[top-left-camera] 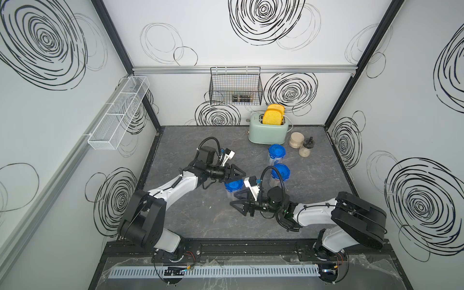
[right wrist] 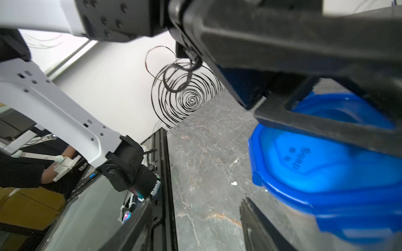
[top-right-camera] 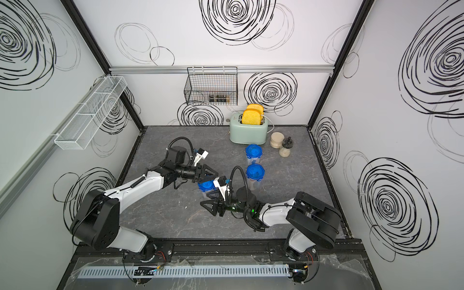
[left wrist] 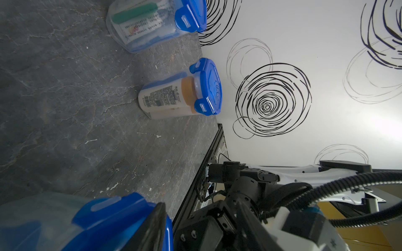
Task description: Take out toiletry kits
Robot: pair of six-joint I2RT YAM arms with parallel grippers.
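Observation:
A clear container with a blue lid (top-left-camera: 233,184), marked "Soap" in the right wrist view, stands between my grippers near the middle. My left gripper (top-left-camera: 234,172) is just above it; in the left wrist view its part-open fingertips are at the blurred lid (left wrist: 111,223). My right gripper (top-left-camera: 241,204) is low in front of that container, with no object visible between its spread fingers. Two more lidded containers with contents stand to the right (top-right-camera: 255,172) and behind (top-right-camera: 253,152).
A mint toaster (top-left-camera: 267,135) with yellow slices stands at the back, beside two small jars (top-left-camera: 296,140) (top-left-camera: 304,148). A wire basket (top-left-camera: 235,87) and a white rack (top-left-camera: 116,111) hang on the walls. The table's left part is clear.

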